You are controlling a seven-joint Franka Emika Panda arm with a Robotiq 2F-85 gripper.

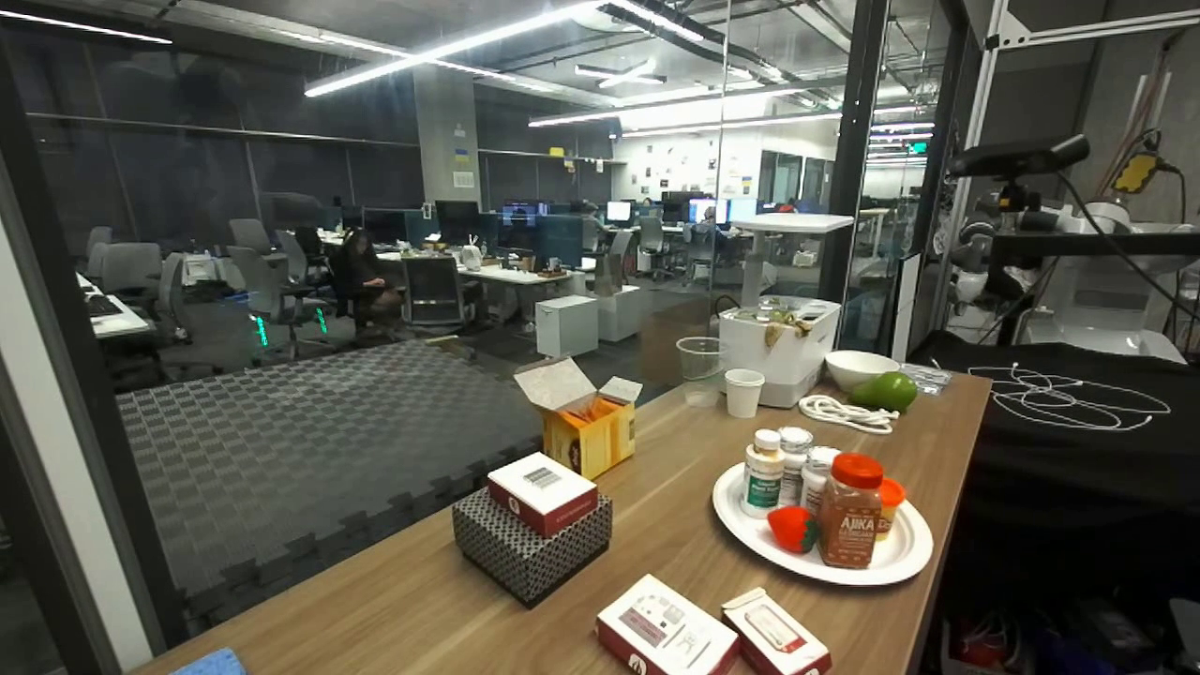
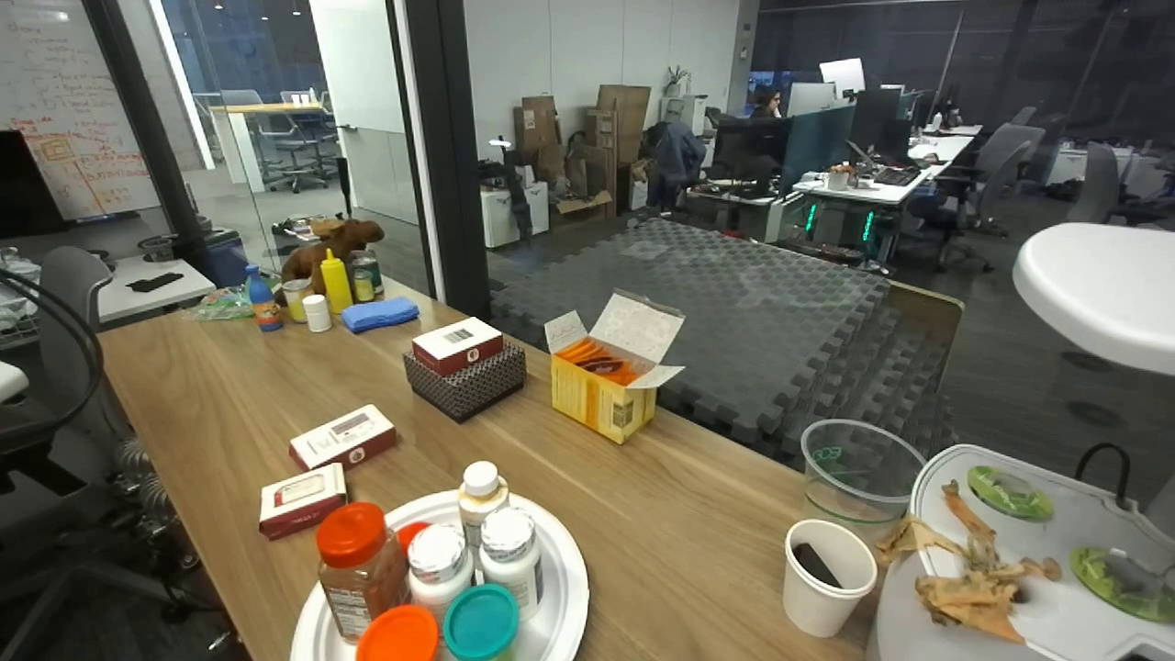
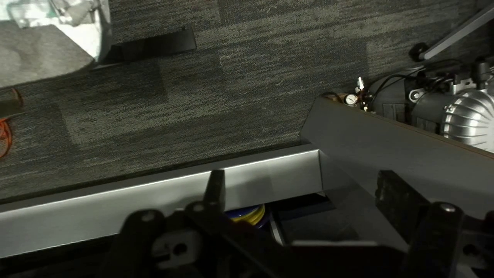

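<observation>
Only the wrist view shows my gripper, whose two dark fingers point(image 3: 215, 187) stand wide apart with nothing between them. Beneath it are the carpeted floor and a metal ledge, away from the tabletop things. On the wooden table, a white plate point(image 1: 737, 529) carries several bottles, a red-lidded spice jar point(image 1: 851, 517) and a red strawberry-like item point(image 1: 793, 529). Two red-and-white boxes lie near the plate, one of them a smaller box point(image 1: 776, 634). Another red-and-white box point(image 1: 543, 491) rests on a black patterned box point(image 1: 529, 553). Behind them an open yellow box point(image 1: 591, 441) holds orange packets.
A paper cup point(image 2: 828, 578), a clear plastic cup point(image 2: 862, 468) and a white appliance occupy one end of the table. Toward the other end are a blue cloth point(image 2: 380, 314) and a yellow bottle point(image 2: 335, 283). Bare wood separates the plate from the yellow box.
</observation>
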